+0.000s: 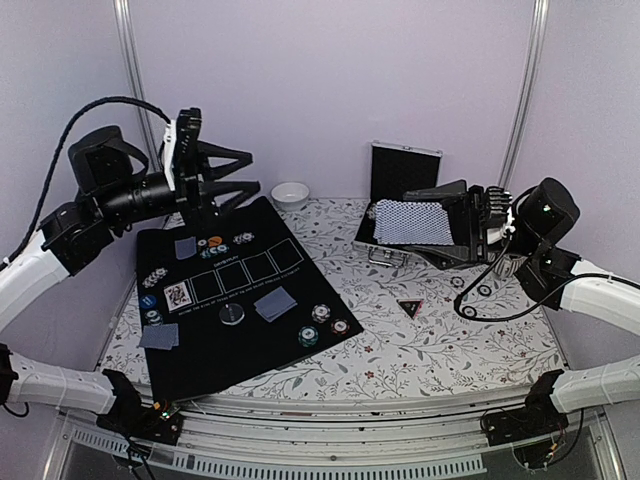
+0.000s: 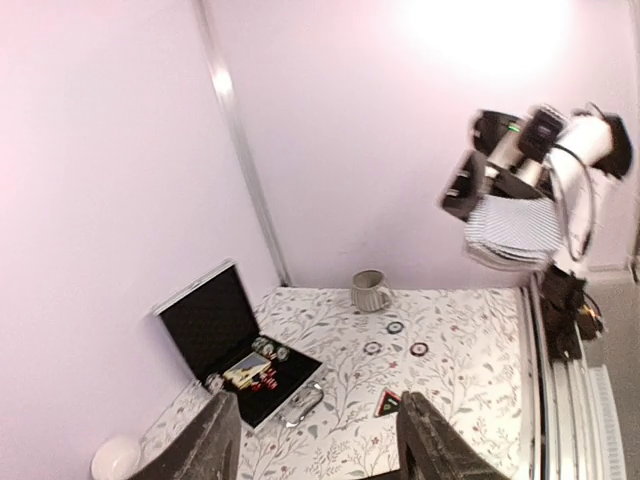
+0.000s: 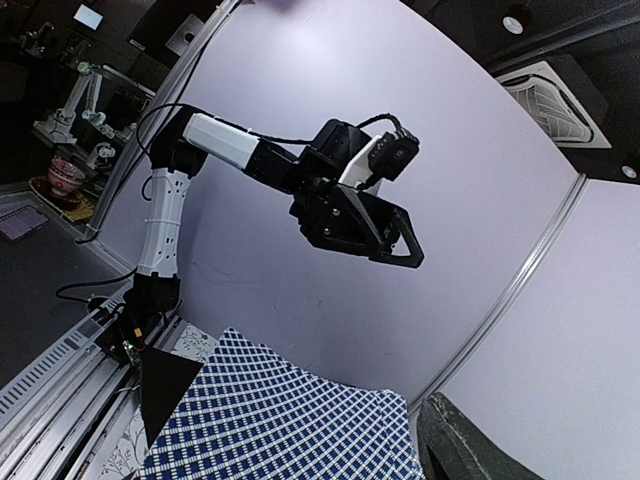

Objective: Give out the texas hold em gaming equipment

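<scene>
High above the far left of the table, my left gripper (image 1: 254, 172) hangs open, with a gap between its fingers and nothing held. On the right, my right gripper (image 1: 411, 222) is shut on a stack of blue-and-white patterned cards (image 1: 390, 222), which fills the lower part of the right wrist view (image 3: 290, 420). The black poker mat (image 1: 210, 370) lies on the left, with a face-up card (image 1: 178, 295) in its first printed box. Face-down cards (image 1: 276, 303) rest near its front right, others (image 1: 160, 336) at its left edge and at the back (image 1: 185, 248).
Several chips (image 1: 308, 336) sit on the mat, beside a round silver disc (image 1: 231, 314). A white bowl (image 1: 290, 196) stands behind it. The open black case (image 2: 255, 385) is at the back right, with a mug (image 2: 370, 291) to its right. A small triangle (image 1: 410, 307) lies on the patterned cloth.
</scene>
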